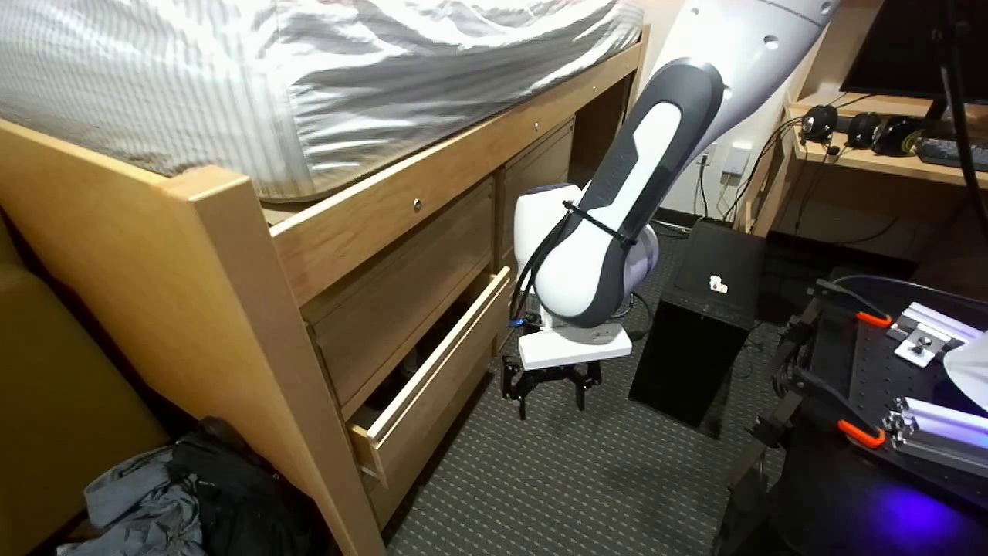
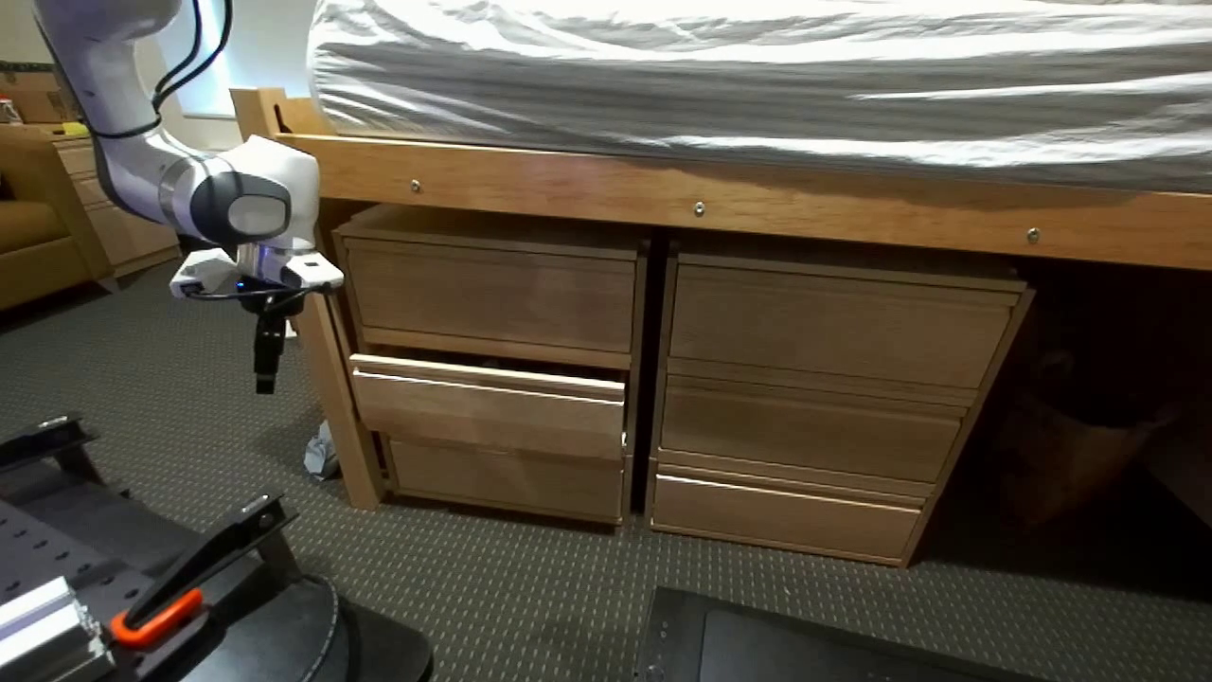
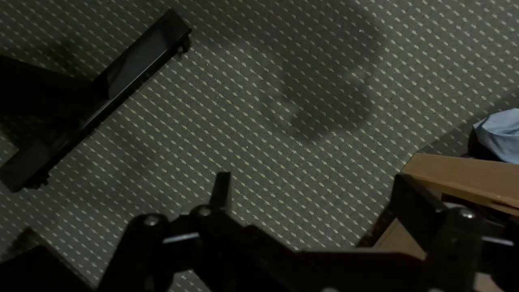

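My gripper [image 1: 551, 405] hangs fingers-down above the carpet, to the right of a pulled-out wooden drawer [image 1: 451, 371]. Its two black fingers stand well apart, with only carpet between them in the wrist view, where one finger [image 3: 222, 189] shows on the left. In exterior view 2 that drawer [image 2: 489, 411] is the middle one of the left dresser [image 2: 489, 284], partly out, and the gripper [image 2: 266, 385] appears left of it. At the wrist view's lower right a wooden edge [image 3: 462, 177] shows close to the other finger. The drawer's inside is mostly hidden in shadow.
A bed frame rail [image 1: 417, 199] runs above the drawers. A black box [image 1: 695, 324] stands on the floor behind the gripper, and a black table [image 1: 834, 371] is at the right. Dark clothes [image 1: 213, 491] lie by the bed post. The carpet [image 1: 574, 491] between is clear.
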